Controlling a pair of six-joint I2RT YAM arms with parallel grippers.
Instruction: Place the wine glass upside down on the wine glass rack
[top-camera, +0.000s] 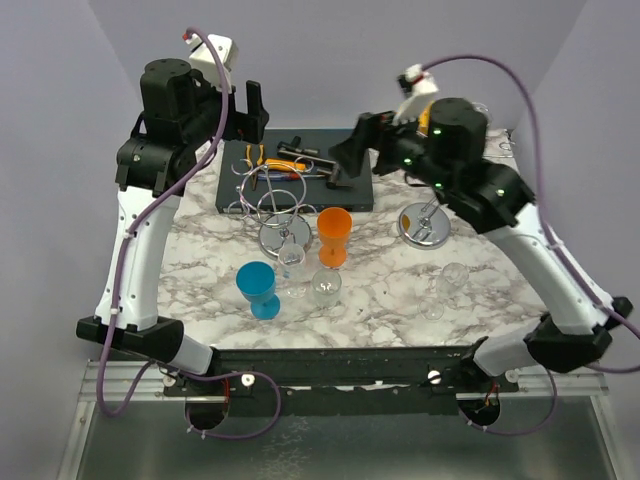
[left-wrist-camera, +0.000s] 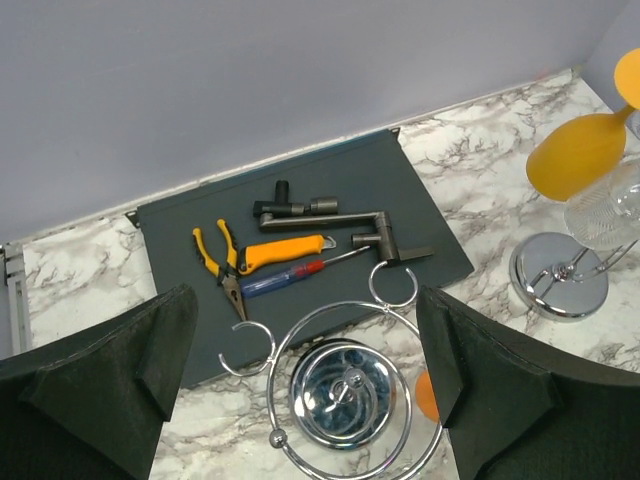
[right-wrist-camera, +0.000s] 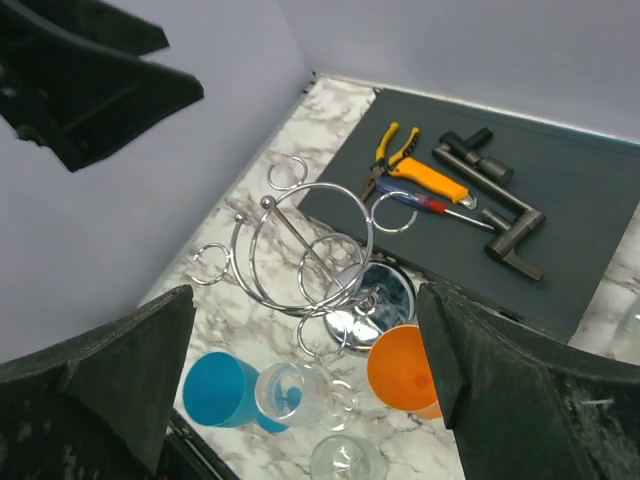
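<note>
An empty wire wine glass rack (top-camera: 300, 187) with open rings stands at left centre in the top view. Its rings (right-wrist-camera: 365, 215) also show in the right wrist view. On the counter before it are an orange goblet (top-camera: 334, 228), a blue goblet (top-camera: 257, 282) and clear glasses (top-camera: 326, 286). A second rack (top-camera: 424, 226) at the right holds a yellow glass (left-wrist-camera: 575, 155) and two clear glasses, all upside down. My left gripper (top-camera: 232, 115) is open above and behind the empty rack. Open and empty too, my right gripper (top-camera: 372, 150) hovers between the racks, blurred.
A dark mat (left-wrist-camera: 340, 245) with pliers, a knife, a screwdriver and a faucet-like part lies at the back. Another clear glass (top-camera: 450, 280) stands front right. My right arm covers much of the second rack from above. The left counter is clear.
</note>
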